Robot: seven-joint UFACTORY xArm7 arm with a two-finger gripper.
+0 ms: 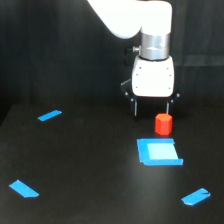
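A small red block stands on the dark table, to the right of the middle in the camera view. My gripper points down from above and appears slightly behind the block. Its two dark fingers stand wide apart with nothing visible between them. The block shows just below the gripper, nearer to the right finger, and is not gripped. In front of the block lies a white square edged with blue tape.
Blue tape strips lie at the back left, front left and front right. A dark curtain hangs behind the table. The left and middle of the table are clear.
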